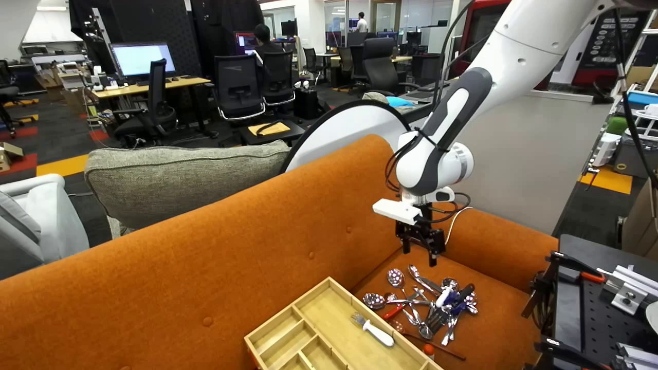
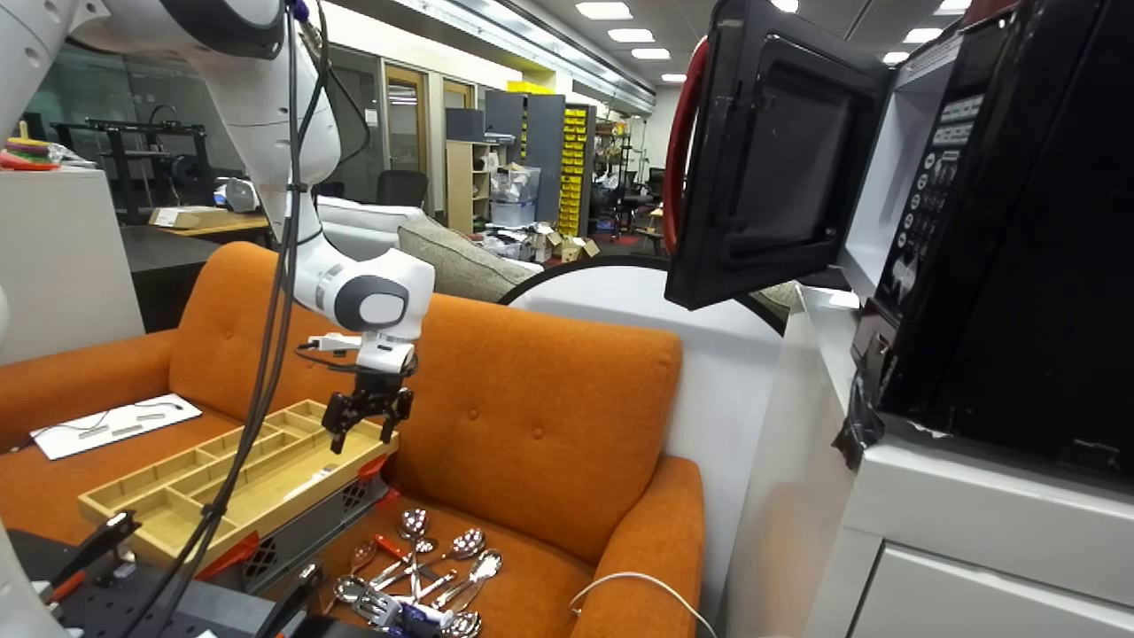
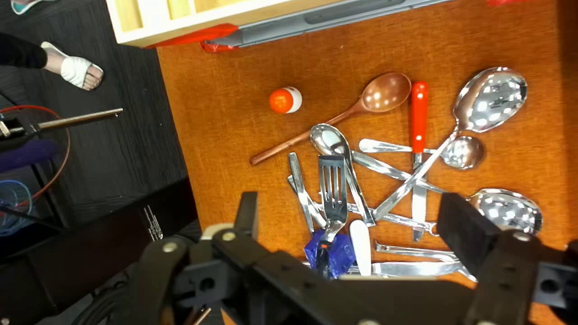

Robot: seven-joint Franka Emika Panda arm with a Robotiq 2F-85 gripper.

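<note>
My gripper (image 1: 420, 254) hangs open above the orange sofa seat, higher than the heap of utensils, its fingers empty. In the wrist view, its two dark fingers (image 3: 246, 215) frame part of the heap. There a black slotted fork (image 3: 333, 187) bound with blue material lies by a white handle (image 3: 361, 246). Farther over are a red-handled knife (image 3: 418, 116), a large metal spoon (image 3: 490, 100) and a copper-coloured spoon (image 3: 385, 93). A white-handled fork (image 1: 377, 333) rests in the long compartment of the wooden organizer (image 1: 330, 285).
An orange-and-white bottle (image 3: 282, 101) sits near the copper-coloured spoon. The sofa backrest (image 1: 247, 246) rises behind the organizer, and an armrest (image 1: 493, 243) bounds the seat. A black pegboard table (image 1: 595, 320) with clamps stands at the right.
</note>
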